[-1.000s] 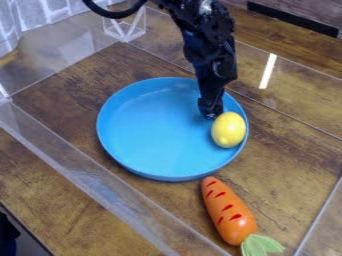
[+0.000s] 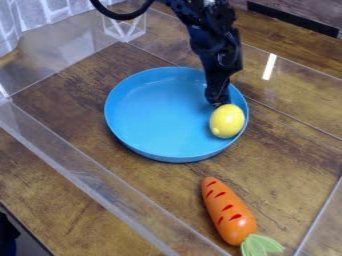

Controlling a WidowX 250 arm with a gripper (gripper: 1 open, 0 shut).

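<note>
My dark gripper (image 2: 218, 92) reaches down from the top of the camera view to the back right rim of a round blue plate (image 2: 154, 112); its fingertips are dark and partly hard to make out at the rim. A yellow oval object (image 2: 227, 120), like a lemon, sits on the plate's right side, just in front of the gripper. An orange toy carrot (image 2: 229, 211) with pale green leaves lies on the wooden table at the lower right, apart from the plate.
Clear plastic walls run along the left and lower left. A small pale box-like item (image 2: 123, 26) stands at the back left. The wooden table (image 2: 294, 120) is otherwise free to the right.
The blue plate, with the yellow object on it, has shifted toward the back and slightly right, and my gripper has moved slightly back with it. The carrot has stayed put.
</note>
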